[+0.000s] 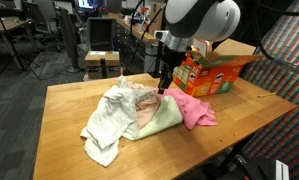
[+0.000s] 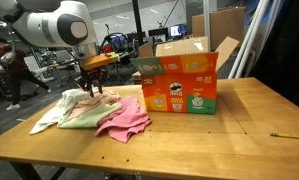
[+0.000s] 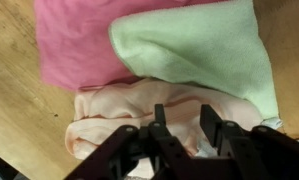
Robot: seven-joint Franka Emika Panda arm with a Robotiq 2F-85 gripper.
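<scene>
Several cloths lie in a loose heap on the table: a white one [image 1: 107, 130], a pale green one [image 3: 204, 45], a pink one [image 3: 79, 38] and a peach one [image 3: 139, 100]. The pink cloth is on the side toward the box, and the white one is at the other end. Above the heap hangs my gripper, open, its two fingertips apart over the peach cloth in the wrist view. Nothing shows between them. How far the fingertips are above the cloth is hard to judge.
A red and green cardboard box [image 2: 179, 88] with open flaps stands beside the pink cloth. A pencil [image 2: 289, 135] lies farther off on the wooden table [image 2: 229, 150]. Bare tabletop surrounds the heap on the white cloth's side.
</scene>
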